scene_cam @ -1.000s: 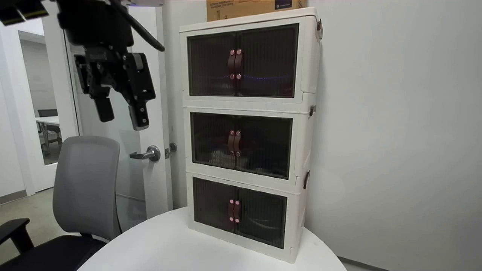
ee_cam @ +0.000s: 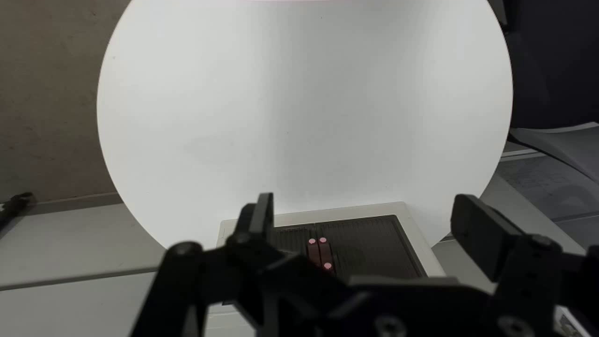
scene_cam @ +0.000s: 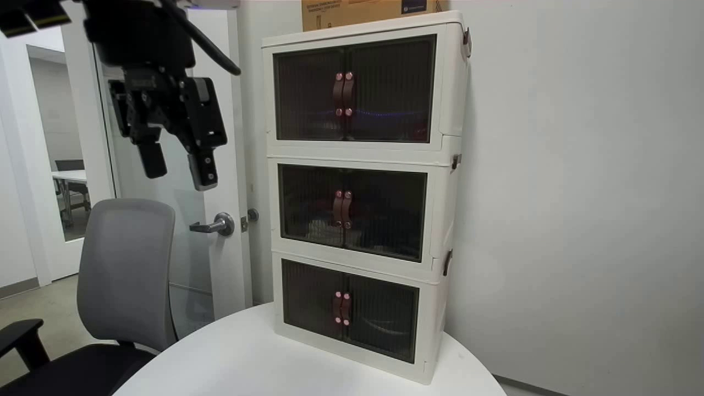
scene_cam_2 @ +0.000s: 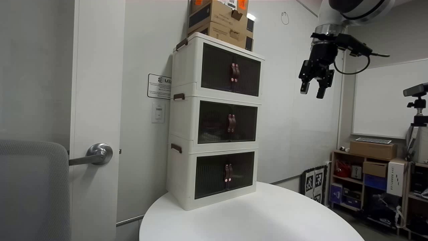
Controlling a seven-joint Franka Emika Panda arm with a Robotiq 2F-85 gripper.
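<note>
A white three-tier cabinet [scene_cam: 361,153] stands upright on a round white table [scene_cam: 231,359]. Each tier has a pair of dark, ribbed doors, all closed, with brown strap handles meeting in the middle, such as the middle-tier handles [scene_cam_2: 231,123]. My gripper [scene_cam: 179,177] hangs in the air in front of the cabinet, pointing down, its fingers spread and empty. In exterior view 2 the gripper [scene_cam_2: 312,91] is well to the right of the cabinet, touching nothing. The wrist view looks down past the fingers at the table and the lowest-tier handles [ee_cam: 320,252].
Cardboard boxes [scene_cam_2: 224,24] sit on top of the cabinet. A grey office chair [scene_cam: 125,270] stands beside the table, near a door with a metal lever handle [scene_cam: 214,225]. The tabletop in front of the cabinet is bare. Behind the cabinet is a white wall [scene_cam: 581,171].
</note>
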